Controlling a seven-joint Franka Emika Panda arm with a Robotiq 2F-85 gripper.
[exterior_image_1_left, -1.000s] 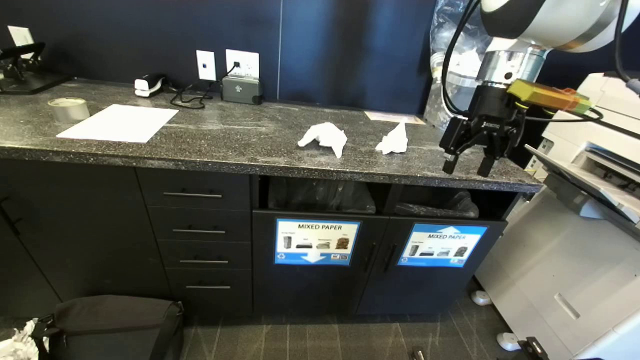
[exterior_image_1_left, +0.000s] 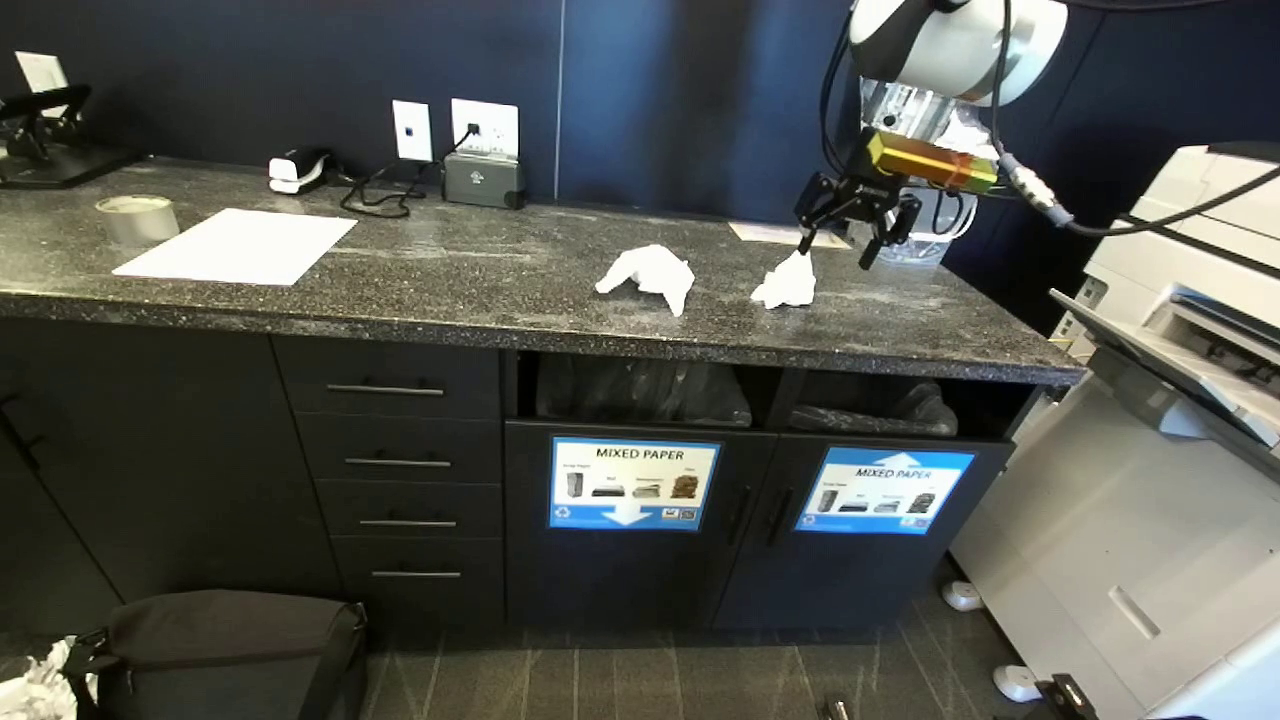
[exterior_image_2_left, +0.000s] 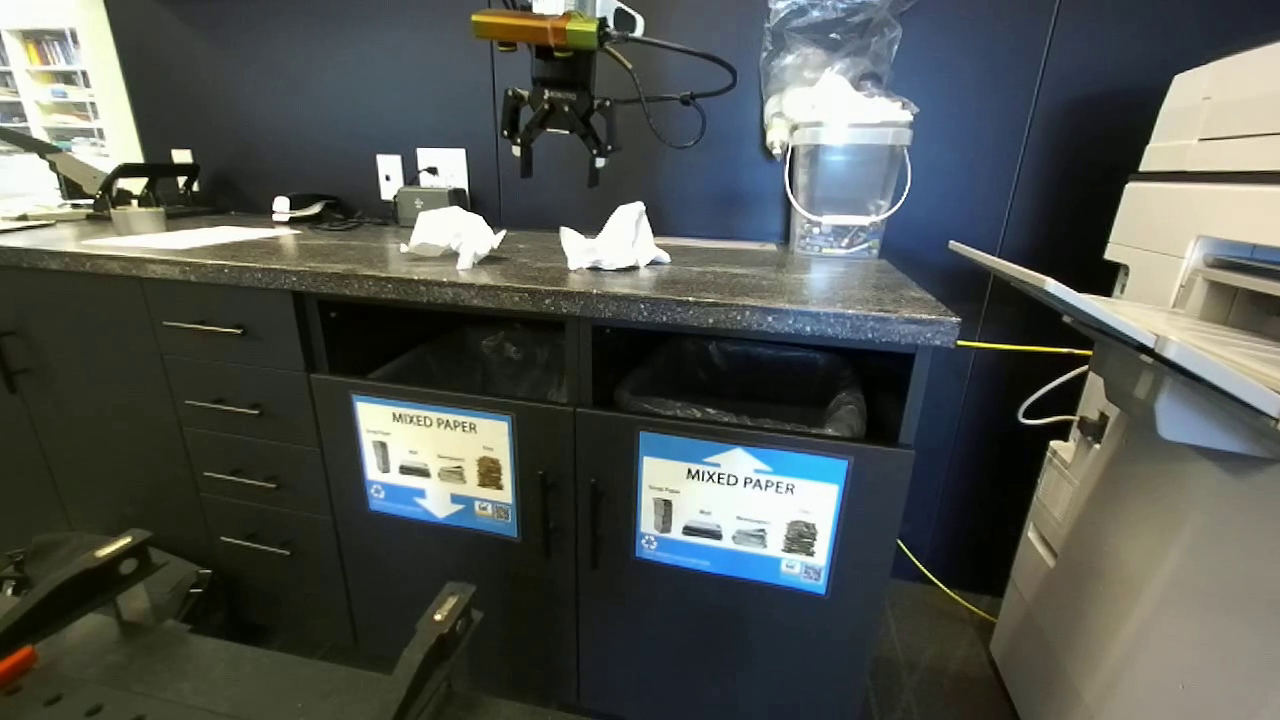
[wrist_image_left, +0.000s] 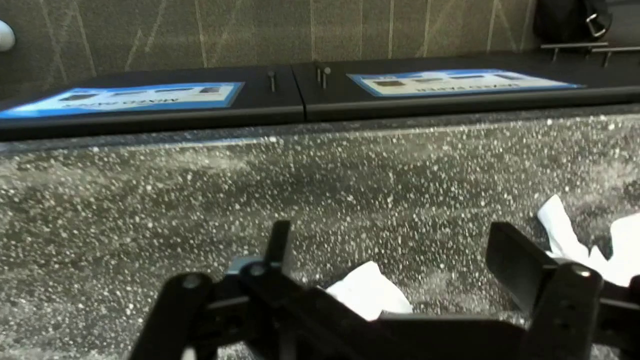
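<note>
My gripper (exterior_image_2_left: 559, 175) hangs open above the counter (exterior_image_1_left: 480, 282), with clear air between its fingertips and the surface. In the second exterior view the right crumpled paper (exterior_image_2_left: 615, 239) stands on the counter below and somewhat right of the fingers. The left crumpled paper (exterior_image_2_left: 453, 235) lies a short way to its left. From the wrist, one white paper (wrist_image_left: 370, 292) shows partly between the fingers, its lower part hidden by the gripper body. Another white paper (wrist_image_left: 585, 249) is at the right edge, partly cut off. Nothing is held.
Below the counter are two open-topped bin bays, the left bin (exterior_image_2_left: 486, 360) and the right bin (exterior_image_2_left: 744, 382), over MIXED PAPER signs. A clear bucket (exterior_image_2_left: 846, 192) stands behind right. The printer (exterior_image_1_left: 1152, 360) flanks the right end. A flat white sheet (exterior_image_1_left: 240, 246) lies left.
In the first exterior view the arm has moved left and back, carrying the gripper level from the counter's right end to near the right crumpled paper. Both papers stay put.
</note>
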